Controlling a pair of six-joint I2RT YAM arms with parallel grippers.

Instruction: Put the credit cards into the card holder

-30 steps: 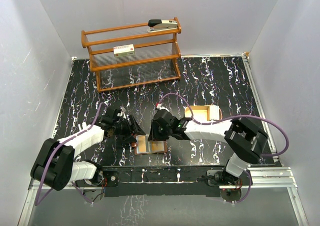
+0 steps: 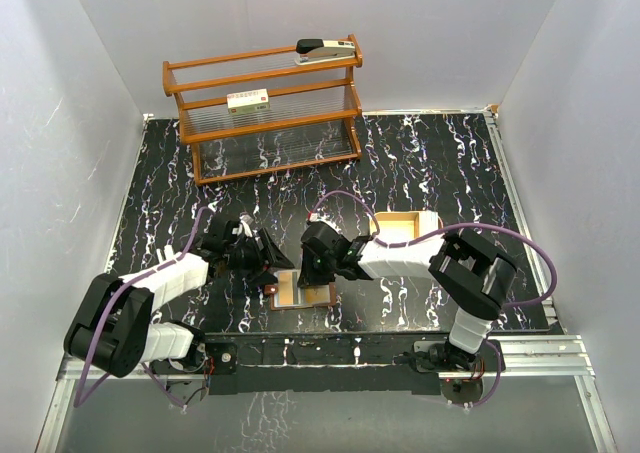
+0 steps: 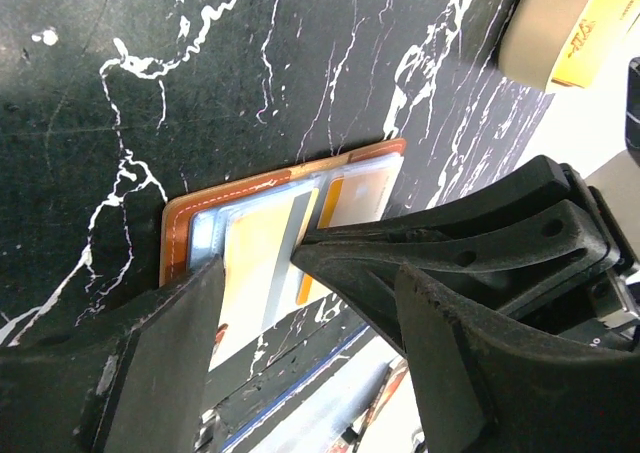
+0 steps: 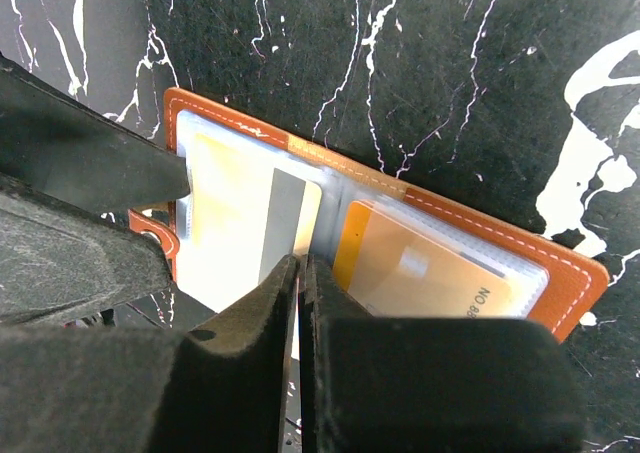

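Observation:
An open card holder (image 2: pixel 285 299) with brown stitched edges lies at the front middle, pale cards and an orange card (image 4: pixel 430 273) in its clear sleeves. My left gripper (image 2: pixel 268 264) is part open at its left side; in the left wrist view its dark fingers (image 3: pixel 140 373) reach over the holder's near part. My right gripper is shut, its tips down on the holder beside a cream card (image 4: pixel 230 203), with nothing visible held between them.
A wooden rack (image 2: pixel 265 163) with a stapler (image 2: pixel 325 51) and a small box (image 2: pixel 247 99) stands at the back. A tan open case (image 2: pixel 398 223) lies behind the right arm. Bare table lies between rack and arms.
Since a second ago my right arm has shifted slightly left and lower onto the holder. The left arm has moved very little.

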